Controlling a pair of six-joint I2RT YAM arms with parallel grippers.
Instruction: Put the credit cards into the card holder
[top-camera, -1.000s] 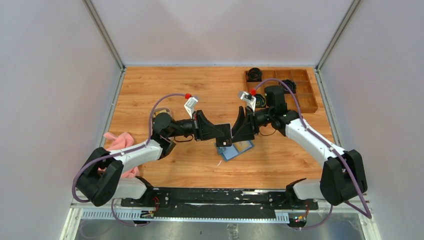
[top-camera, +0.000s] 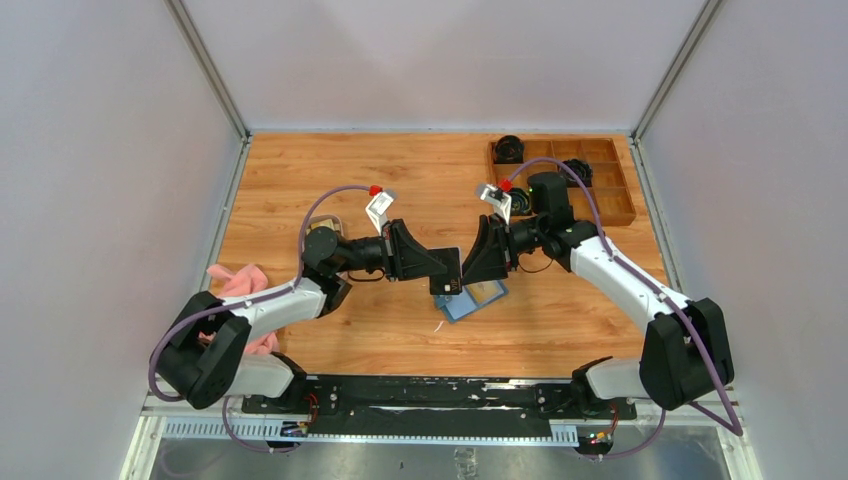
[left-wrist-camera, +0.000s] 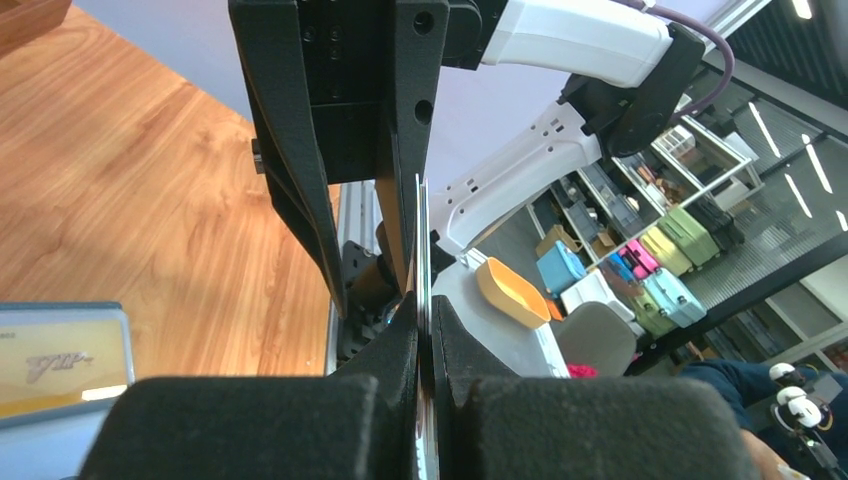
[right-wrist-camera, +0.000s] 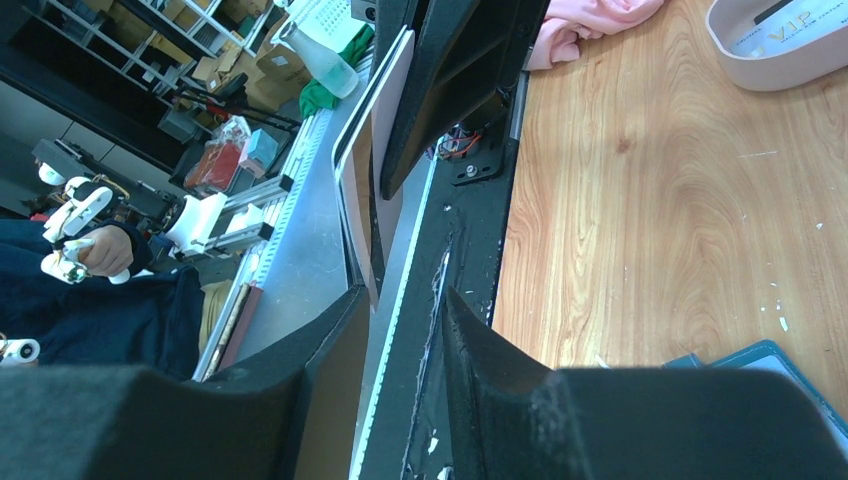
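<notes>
A thin dark-faced card (top-camera: 446, 272) hangs over the table, with my left gripper (top-camera: 440, 267) shut on its edge. In the left wrist view the card (left-wrist-camera: 423, 240) stands edge-on; it looks like two thin layers. The right wrist view shows those layers (right-wrist-camera: 360, 180) slightly spread at the lower end. My right gripper is part open close by, one fingertip near the card's lower corner; whether they touch I cannot tell. Below lies the blue card holder (top-camera: 460, 307), with a yellow card marked VIP (left-wrist-camera: 60, 362) under its clear window.
A pale pink box (right-wrist-camera: 745, 70) holding a VIP card stands on the table, mostly hidden by my left arm from above. A pink cloth (top-camera: 240, 280) lies left. The wooden tray (top-camera: 618, 190) with black coils is at back right. The table's middle back is clear.
My right gripper's fingers have drawn slightly closer together beside the card. Both arms and the card have stayed almost in place.
</notes>
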